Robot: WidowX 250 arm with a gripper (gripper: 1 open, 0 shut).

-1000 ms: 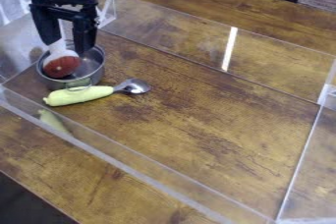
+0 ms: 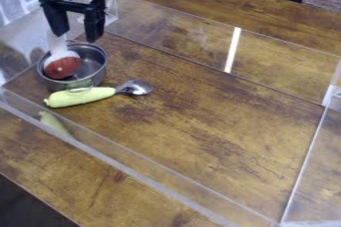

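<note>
My black gripper point(image 2: 72, 14) is at the upper left, open, above a steel bowl point(image 2: 91, 65). In the bowl lies a reddish-brown oval object point(image 2: 62, 67), with something white behind it. A pale yellow-green corn-like object point(image 2: 78, 97) lies in front of the bowl, and a metal spoon point(image 2: 135, 88) lies beside it, its head to the right.
Clear plastic walls surround the wooden table area point(image 2: 213, 112); the middle and right of it are clear. A white strip point(image 2: 232, 50) is on the back wall.
My gripper has risen a little from over the bowl. The objects on the table look unchanged.
</note>
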